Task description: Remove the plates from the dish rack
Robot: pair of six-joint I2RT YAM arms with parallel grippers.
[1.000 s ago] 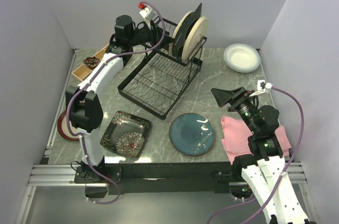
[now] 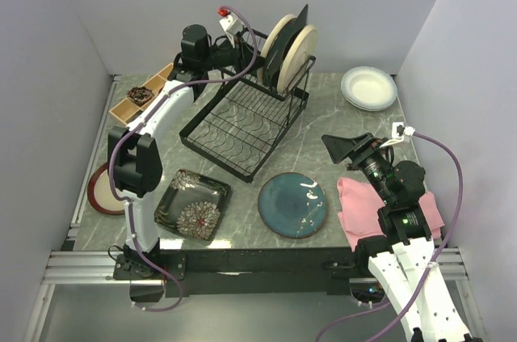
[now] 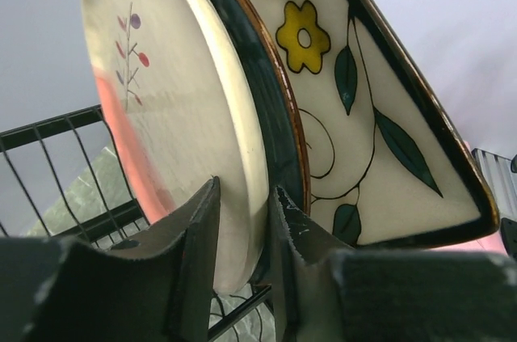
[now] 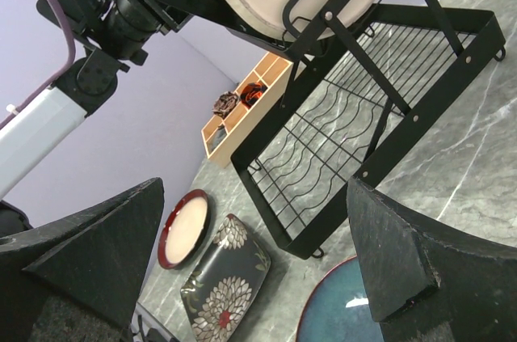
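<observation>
The black dish rack (image 2: 242,128) holds upright plates at its back: a cream plate (image 3: 161,91) with a sprig design, a dark plate behind it and a flowered plate (image 3: 363,140). My left gripper is at the cream plate's rim, its fingers either side of that rim; whether they grip it is unclear. My right gripper (image 2: 339,148) stands open and empty right of the rack, above the table.
A blue plate (image 2: 292,204), square floral dish (image 2: 192,204) and red-rimmed plate (image 2: 105,190) lie in front and left. White plates (image 2: 369,89) lie at back right, a pink cloth (image 2: 363,209) at front right. A wooden organiser (image 2: 129,109) stands left of the rack.
My left arm and gripper have edged slightly right toward the plates. The plates and the right arm have not visibly moved.
</observation>
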